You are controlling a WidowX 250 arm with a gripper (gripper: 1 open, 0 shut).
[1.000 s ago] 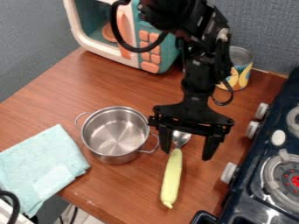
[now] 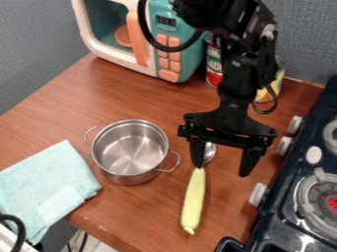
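My black gripper (image 2: pixel 219 154) hangs over the table just right of a steel pot (image 2: pixel 125 143), its fingers pointing down, spread apart. Below it a spoon with a shiny head and a pale yellow part (image 2: pixel 194 202), possibly a corn cob or handle, lies lengthwise on the wood; the overlap hides where these meet. Whether anything is between the fingers is hard to tell.
A teal cloth (image 2: pixel 39 187) lies at the left, a black stove (image 2: pixel 297 212) at the right. A toy microwave (image 2: pixel 138 30) and cans (image 2: pixel 266 86) stand at the back. The table's left middle (image 2: pixel 79 98) is clear.
The arm has shifted slightly up and back, uncovering more of the red can behind it. The objects on the table look unmoved.
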